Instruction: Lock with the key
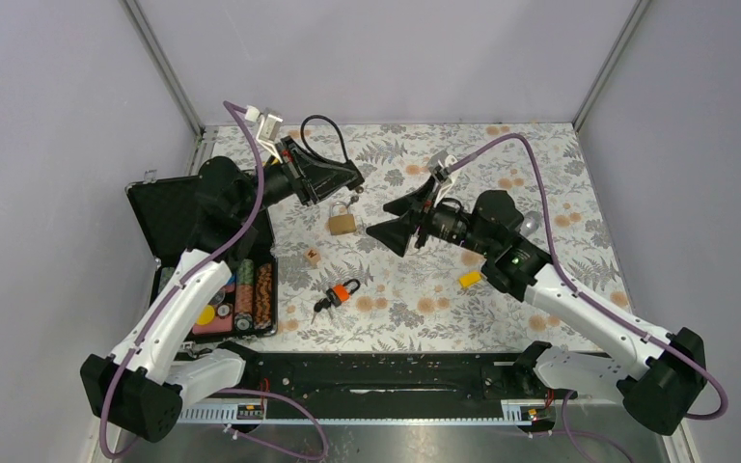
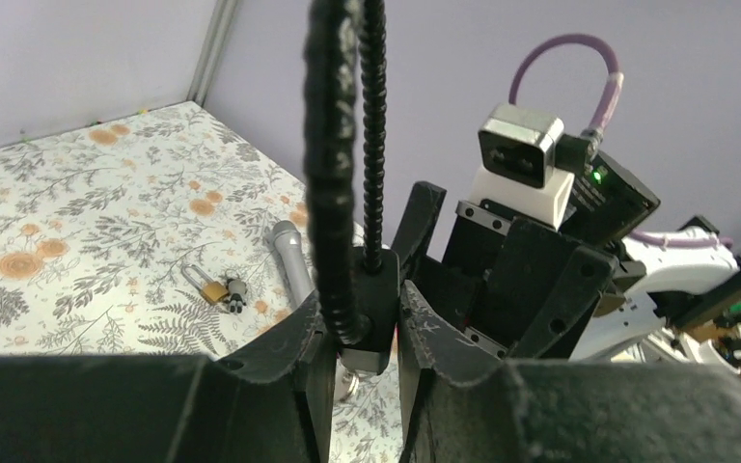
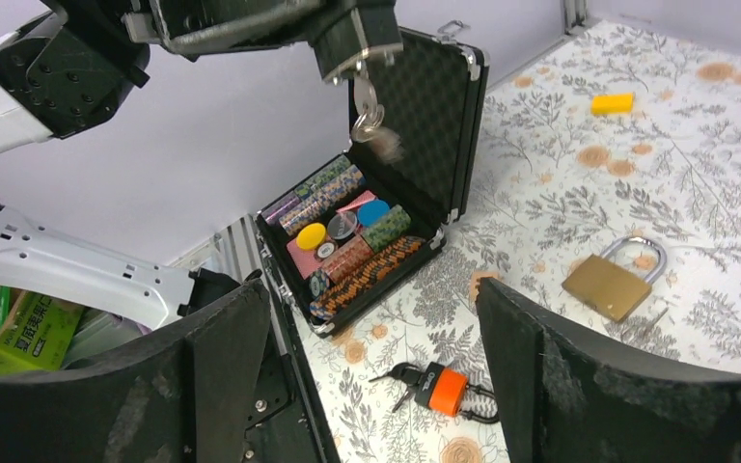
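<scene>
My left gripper is shut on a black cable lock (image 2: 374, 307), whose cable rises from its body. In the right wrist view keys (image 3: 369, 118) dangle from the lock's lower end, partly blurred. My right gripper stands open, facing it from the right, its fingers apart with nothing held. On the table lie a brass padlock (image 1: 342, 224) and a black-orange padlock (image 1: 342, 292) with keys beside it.
An open black case (image 1: 207, 299) of colourful rolls and discs is at the left. A yellow block (image 1: 470, 279) and a small wooden cube (image 1: 312, 256) lie on the patterned table (image 1: 396, 328). The back of the table is mostly clear.
</scene>
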